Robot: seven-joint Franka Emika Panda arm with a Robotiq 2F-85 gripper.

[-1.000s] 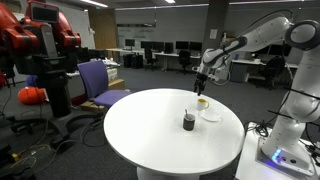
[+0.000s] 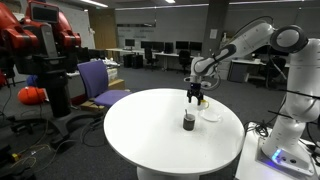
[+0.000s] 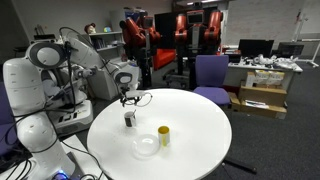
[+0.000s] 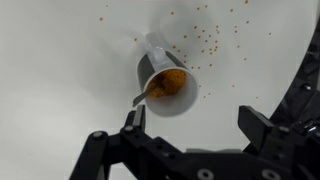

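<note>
A dark cup (image 2: 188, 122) stands on the white round table, with a light handle sticking up from it. From above, the wrist view shows a cup (image 4: 189, 108) holding orange-brown grains, with a pale handle (image 4: 157, 48) and a thin dark stick at its rim. My gripper (image 2: 192, 98) hangs above the table near the dark cup; in the wrist view its fingers (image 4: 136, 121) are spread apart with nothing between them. A yellow cup (image 3: 164, 135) and a clear or white plate (image 3: 145, 146) lie nearby.
Orange crumbs (image 4: 208, 38) are scattered on the table beside the cup. The left part of the round table (image 2: 140, 125) is bare. A purple chair (image 2: 96, 80) stands past the table's edge.
My arm has reached lower over the table, bringing the gripper down towards the dark cup. The cups and plate have not visibly moved.
</note>
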